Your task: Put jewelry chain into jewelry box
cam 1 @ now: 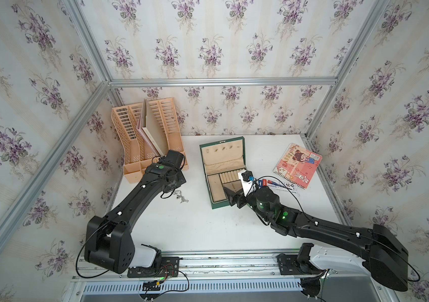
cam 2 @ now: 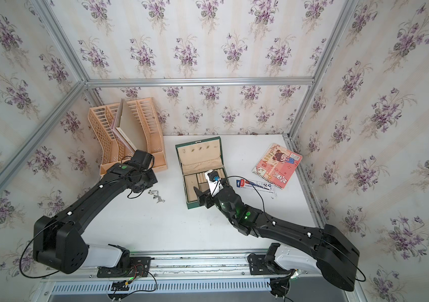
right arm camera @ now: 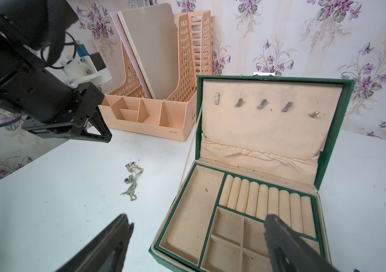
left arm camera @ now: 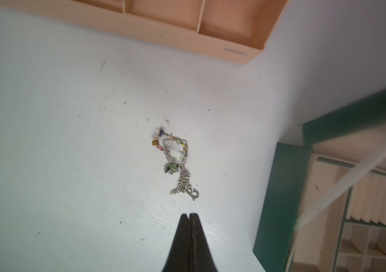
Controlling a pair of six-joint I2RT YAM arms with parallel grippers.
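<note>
The silver jewelry chain with coloured beads [left arm camera: 182, 181] lies tangled on the white table, left of the box. Above the table and apart from the chain, my left gripper is shut with nothing between its fingers; the right wrist view shows it raised over the table [right arm camera: 106, 135]. A green jewelry box [right arm camera: 193, 213] stands with its lid up, showing a beige lining, a long left compartment, ring rolls and small square compartments, all empty where visible. My right gripper is open at the front of the box, its fingers far apart and nothing held.
A peach file rack [cam 1: 134, 171] holding folders stands behind the chain. On the right lie a pink notebook [cam 1: 299, 163] and a flat pack with blue and red print [cam 1: 279, 185]. The table's front left is clear.
</note>
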